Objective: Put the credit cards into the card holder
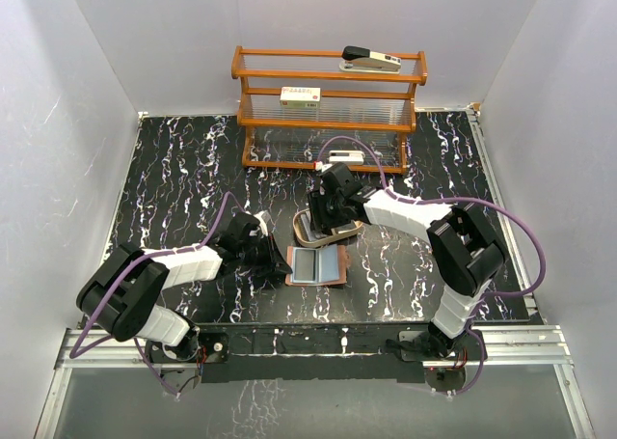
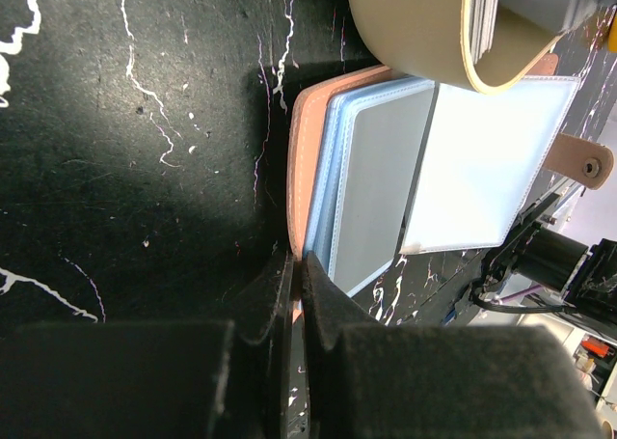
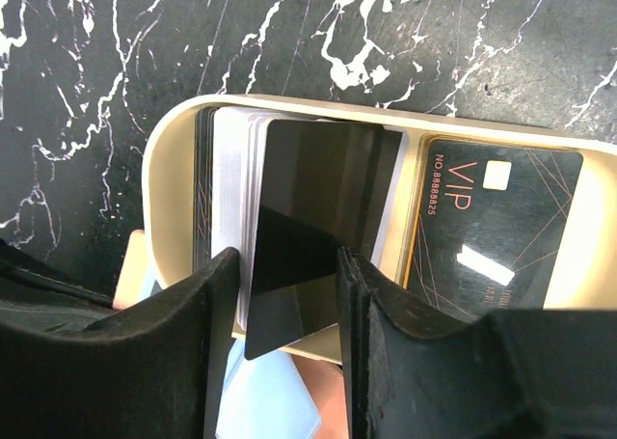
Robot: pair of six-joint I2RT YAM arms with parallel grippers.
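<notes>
The card holder [image 1: 318, 265] lies open like a booklet on the black marbled table, with clear pockets and a peach cover. My left gripper is shut at its left edge, and the thin peach cover runs in between the fingertips. Just behind the holder stands an oval beige tray [image 1: 307, 241] with credit cards. Over that tray my right gripper is open, its fingers on either side of a tilted black card [image 3: 299, 198]. White card edges [image 3: 229, 169] show left of it. Another black card, marked VIP [image 3: 492, 227], lies in the right compartment.
A wooden rack [image 1: 328, 125] at the back carries a stapler [image 1: 370, 61] and a small box [image 1: 300, 96]. The tray touches or nearly touches the holder's back edge. Bare table lies to the left and right.
</notes>
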